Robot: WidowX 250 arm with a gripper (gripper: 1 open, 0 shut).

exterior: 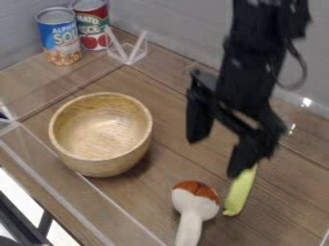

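My black gripper (221, 139) is open and blurred, lowered in the centre right of the camera view, above a green toy vegetable whose upper part it hides. To the left sits an empty wooden bowl (100, 135). In the lower middle lies a white-handled object (193, 211) with a brown, rounded head. Whether the fingers touch the green toy vegetable cannot be told.
Two cans, one blue (61, 38) and one red (92, 24), stand at the back left by the wall. The wooden counter (45, 86) is clear between the cans and the bowl.
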